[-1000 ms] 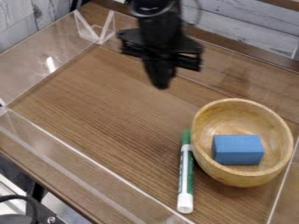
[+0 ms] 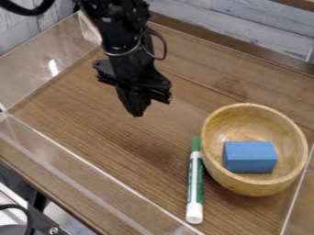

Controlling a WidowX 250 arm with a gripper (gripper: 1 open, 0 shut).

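Note:
My black gripper [image 2: 135, 106] hangs over the left-middle of the wooden surface, its tip pointing down, shut with nothing visible between its fingers. A wooden bowl [image 2: 252, 123] sits at the right with a blue block [image 2: 251, 156] inside. A white marker with a green cap [image 2: 196, 186] lies upright in the picture, left of the bowl and apart from my gripper.
Clear plastic walls [image 2: 61, 156] edge the tray along the left. A raised wooden edge [image 2: 252, 53] runs along the back. The middle and left of the surface are otherwise bare.
My gripper has moved leftward and toward the camera from the upper middle. The bowl, block and marker have not moved.

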